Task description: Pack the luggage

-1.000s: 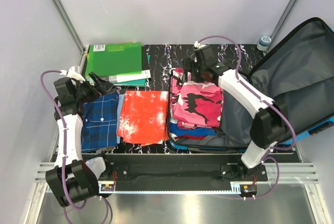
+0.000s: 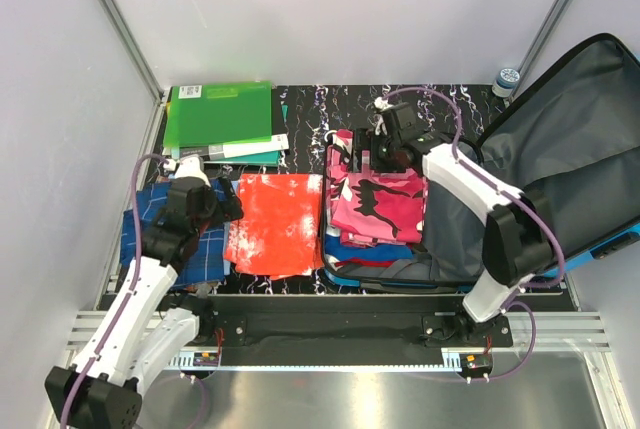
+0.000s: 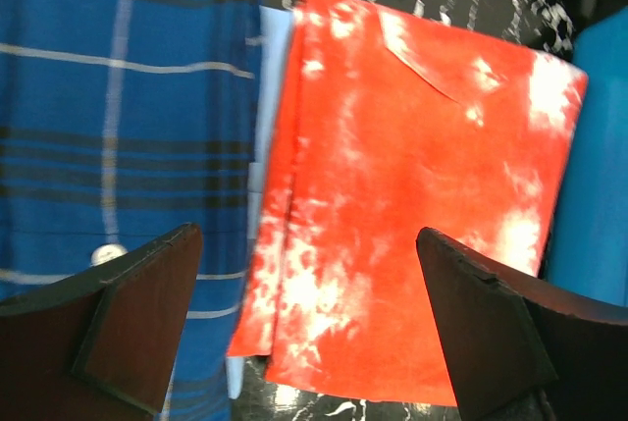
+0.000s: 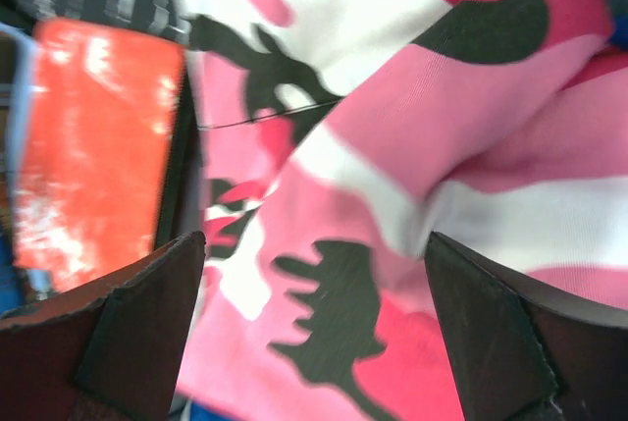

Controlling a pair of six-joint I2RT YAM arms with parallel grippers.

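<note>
The open suitcase (image 2: pixel 436 271) stands at the right of the table, its left half holding a folded pink patterned cloth (image 2: pixel 380 211) over blue and red clothes. Above that pink cloth my right gripper (image 2: pixel 360 149) is open; the right wrist view shows cloth below it but none gripped. Left of the case lies a folded red-orange cloth (image 2: pixel 275 224). A navy plaid cloth (image 2: pixel 205 249) lies farther left, partly under my left arm. My left gripper (image 2: pixel 232 201) hangs open over the border between these two, its fingers (image 3: pixel 128 333) apart and empty.
Green folders (image 2: pixel 220 114) lie stacked at the back left. A light blue cloth edge (image 3: pixel 270 87) shows between the plaid and red cloths. A small round tin (image 2: pixel 507 79) sits at the back right, near the raised suitcase lid (image 2: pixel 585 139).
My left gripper has moved right and toward the front, from the plaid cloth's back end to the red cloth's left edge. The right gripper has shifted slightly forward over the pink cloth.
</note>
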